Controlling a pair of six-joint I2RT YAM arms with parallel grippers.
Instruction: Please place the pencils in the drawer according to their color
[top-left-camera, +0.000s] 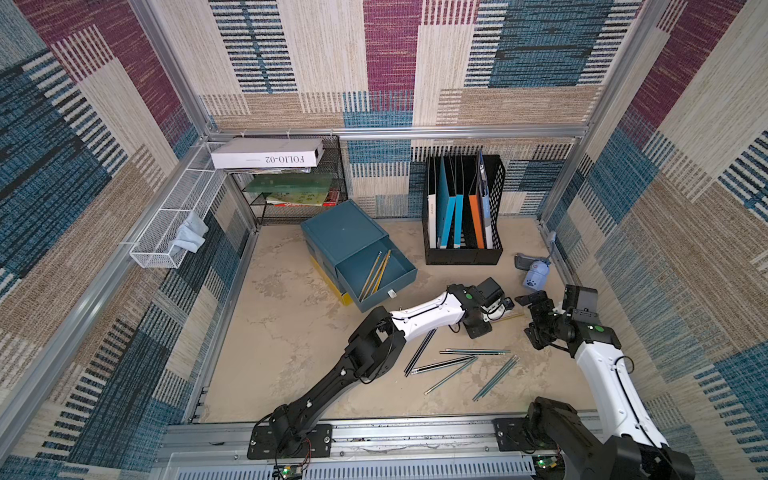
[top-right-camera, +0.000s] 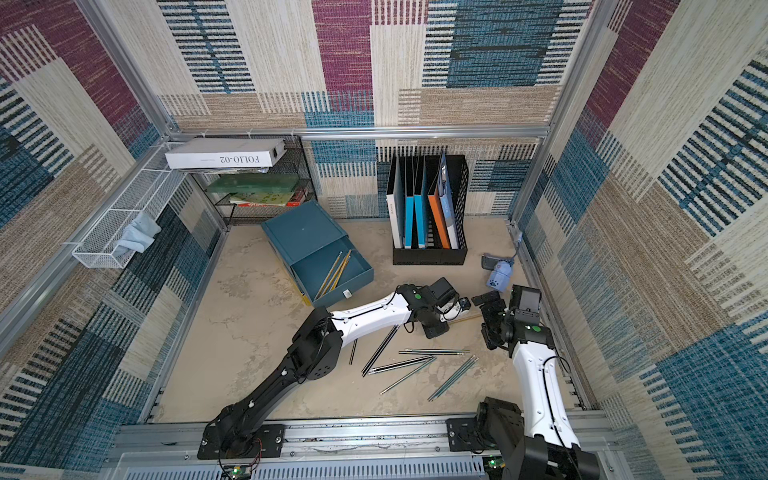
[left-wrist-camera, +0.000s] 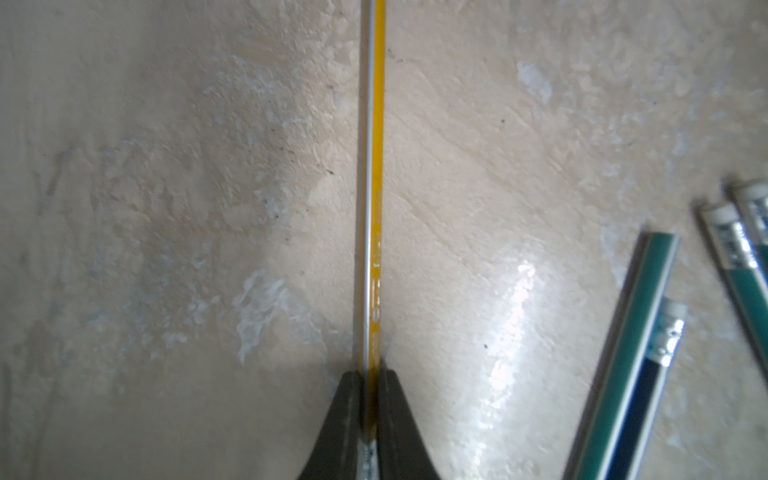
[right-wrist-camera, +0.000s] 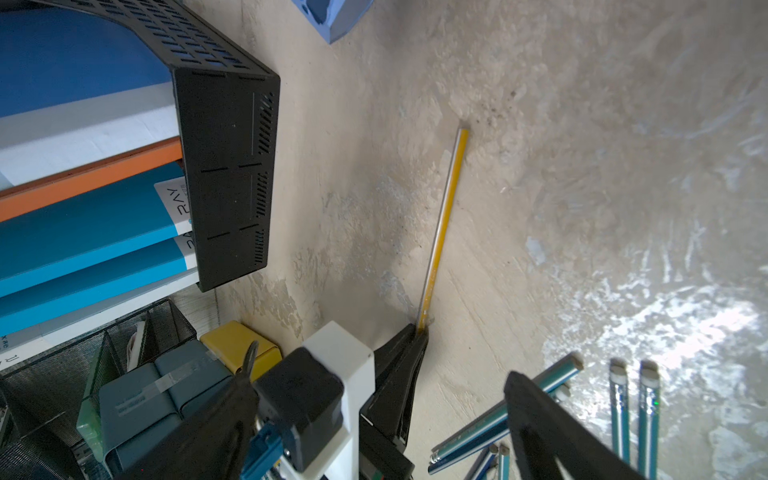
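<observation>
A yellow pencil (left-wrist-camera: 374, 176) (right-wrist-camera: 444, 224) lies on the table under my left gripper, whose fingertips meet on it near one end; the grip is unclear from sight, but the fingers look nearly closed. My right gripper (top-left-camera: 537, 320) hangs to the right, above the table; its fingers are apart in the right wrist view. Several teal and dark pencils (top-left-camera: 476, 352) (left-wrist-camera: 624, 360) lie at the front. The open blue drawer (top-left-camera: 397, 286) at center-left holds several yellow pencils (top-left-camera: 376, 272).
A black file holder (top-left-camera: 464, 256) with folders stands at the back, a blue mouse-like item (top-left-camera: 536, 274) at the right. A wire rack (top-left-camera: 340, 184) stands at back left. The table's left part is clear.
</observation>
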